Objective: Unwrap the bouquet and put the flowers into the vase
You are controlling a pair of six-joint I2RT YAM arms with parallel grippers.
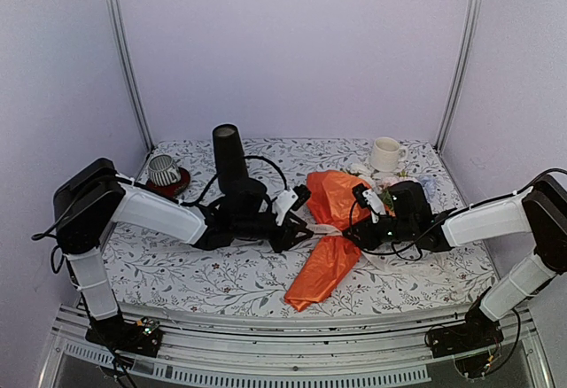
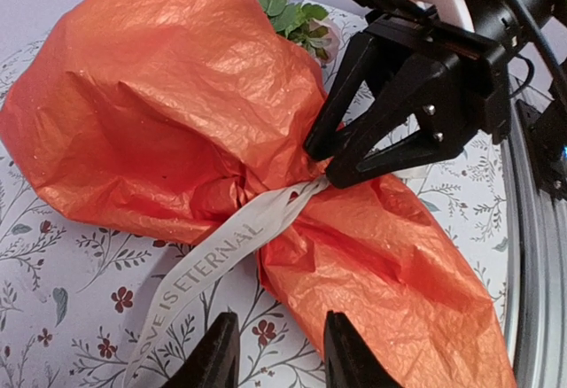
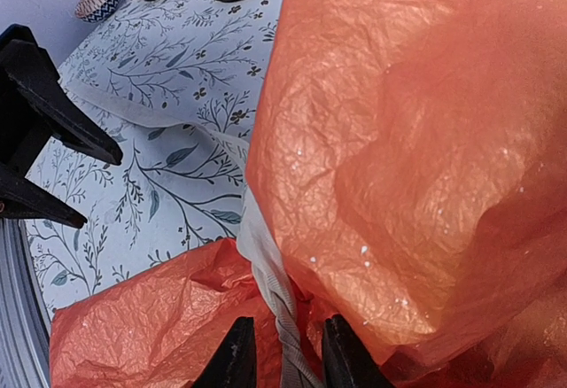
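Note:
An orange paper wrap (image 1: 323, 268) lies on the patterned table, pinched at its middle by a white lettered ribbon (image 2: 213, 255). Pink flowers (image 2: 330, 38) with green leaves (image 2: 288, 16) show behind the wrap. My left gripper stands open just left of the wrap, near the ribbon's left tail, with nothing held. At the pinched middle, my right gripper is partly open; the ribbon (image 3: 276, 286) runs between its fingers without being clamped. A tall black vase (image 1: 229, 153) stands upright at the back left.
Behind the right arm is a white mug (image 1: 386, 154). A striped cup (image 1: 164, 170) sits on a dark red saucer (image 1: 182, 184) at the far left. Bare table (image 1: 213, 282) lies in front of the left arm.

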